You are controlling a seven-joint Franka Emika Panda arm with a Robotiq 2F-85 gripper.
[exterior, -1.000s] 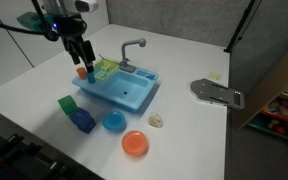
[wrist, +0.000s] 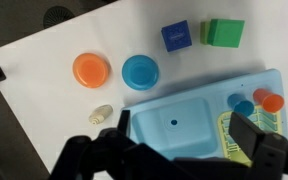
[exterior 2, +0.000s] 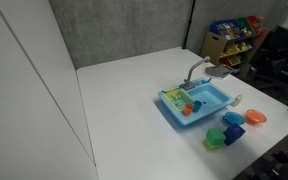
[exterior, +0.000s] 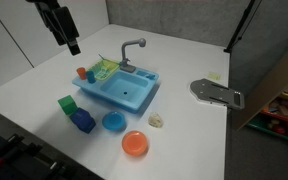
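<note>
A light-blue toy sink (exterior: 127, 93) with a grey faucet (exterior: 134, 45) sits on the white table. At one end its yellow-green rack (exterior 2: 177, 98) shows, with an orange cup (wrist: 270, 101) and a blue cup (wrist: 240, 104) beside each other there. My gripper (exterior: 72, 48) hangs in the air to the left of the sink, clear of everything. In the wrist view its two fingers (wrist: 123, 122) stand wide apart, so it is open, with nothing held between them.
In front of the sink lie a green block (exterior: 67, 104), a blue block (exterior: 83, 121), a blue plate (exterior: 114, 122) and an orange plate (exterior: 135, 144). A small pale object (exterior: 155, 120) and a grey tray (exterior: 217, 94) lie to the right. Bins fill a shelf (exterior 2: 234, 42) beyond the table.
From near the cups at the sink's left end, my gripper has moved up and to the left. The cups, blocks and plates look unmoved.
</note>
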